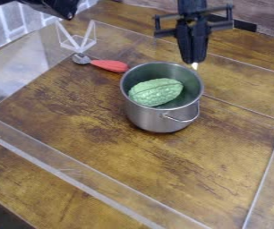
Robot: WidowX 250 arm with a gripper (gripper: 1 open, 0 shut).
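Note:
A steel pot (pixel 161 120) stands on the wooden table, holding a pale green, bumpy bitter-melon-like piece (pixel 155 91). The dark gripper (pixel 194 55) hangs above and behind the pot's right rear, its tip clear of the rim. Whether its fingers are apart or closed is hard to make out from this view.
A red-handled tool with a metal head (pixel 108 65) lies left of the pot. Clear plastic edging runs along the table (pixel 68 152). The front and right of the wooden surface are free.

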